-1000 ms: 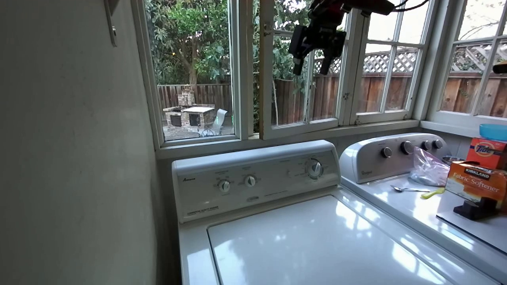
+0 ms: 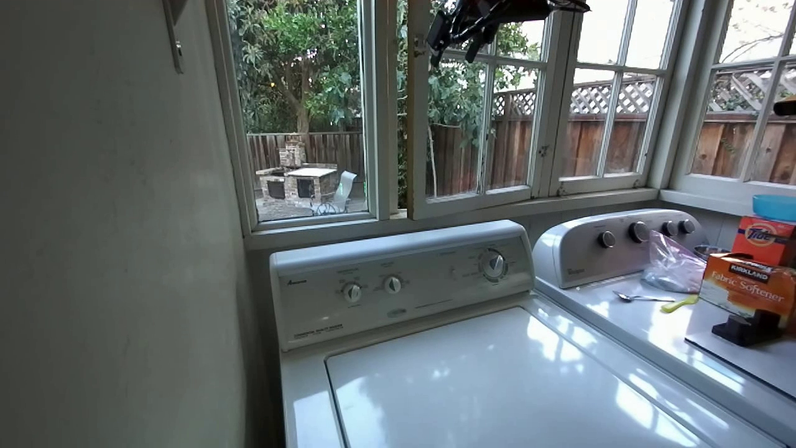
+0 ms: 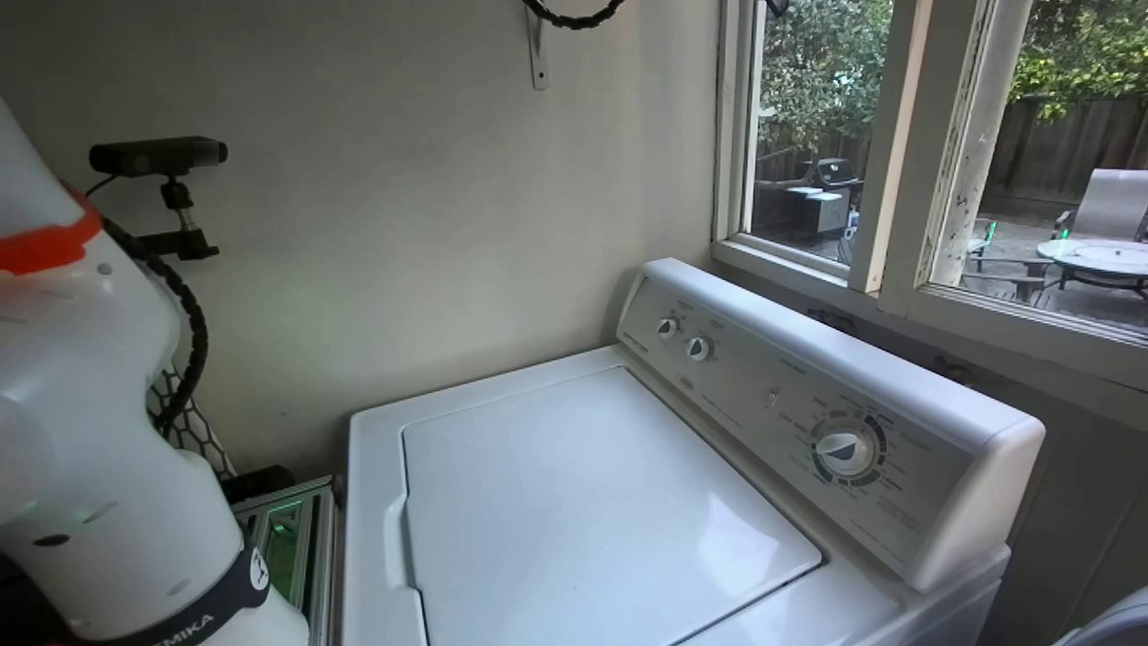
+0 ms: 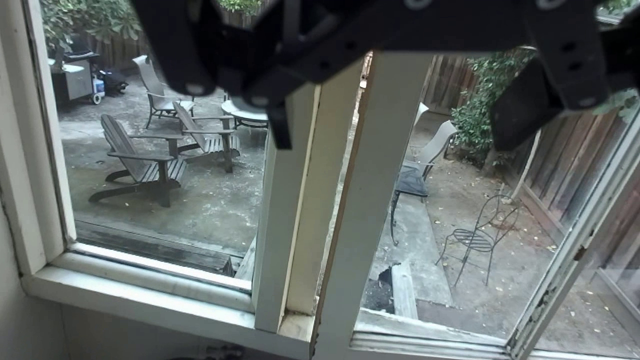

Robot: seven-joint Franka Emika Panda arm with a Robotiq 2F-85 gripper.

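High in exterior view 1, my gripper [image 2: 454, 52] hangs in front of the windows, well above the washer. In the wrist view its dark fingers [image 4: 280, 127] stand wide apart, with nothing held between them. Behind that gap is a white window sash [image 4: 375, 198], which stands slightly ajar from its frame. In exterior view 1 the edge of the same sash [image 2: 419, 149] sits in front of the fixed pane's frame. Whether a finger touches the sash, I cannot tell.
Below stands the white washer [image 2: 448, 373] with its lid shut and a raised control panel [image 3: 753, 377]. To the right, a second machine [image 2: 582, 257] carries a plastic bag [image 2: 669, 265], a spoon [image 2: 634, 297] and a fabric softener box [image 2: 746, 287]. A plain wall [image 2: 112, 224] closes the left side.
My gripper has moved up and to the left in exterior view 1, and its orientation has altered. The sash and the things on the machines look unmoved.
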